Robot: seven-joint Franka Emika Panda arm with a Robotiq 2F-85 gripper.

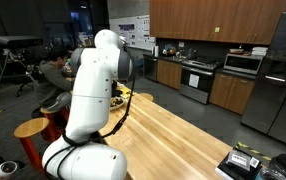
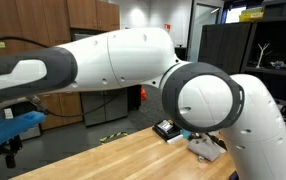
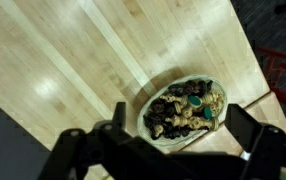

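An oval, pale-rimmed basket or bowl [image 3: 146, 128] rests on the light wooden table [image 3: 78, 70] in the wrist view. It holds a heap of dark brown and golden pieces [image 3: 173, 110], with two small teal-green items among them. My gripper is open above the basket, its black fingers [image 3: 245, 128] spread to either side. Nothing is between them. In exterior view 2 the dark end of the gripper [image 2: 3, 150] shows at the far left, beside a blue part. The white arm covers most of the basket's area in exterior view 1.
Black boxed gear [image 1: 241, 163] sits at the table's near right corner. The wooden surface [image 1: 168, 140] between it and the arm is clear. Red stools [image 1: 31, 128] stand left of the table, where a person [image 1: 55, 75] is seated. Kitchen cabinets line the back.
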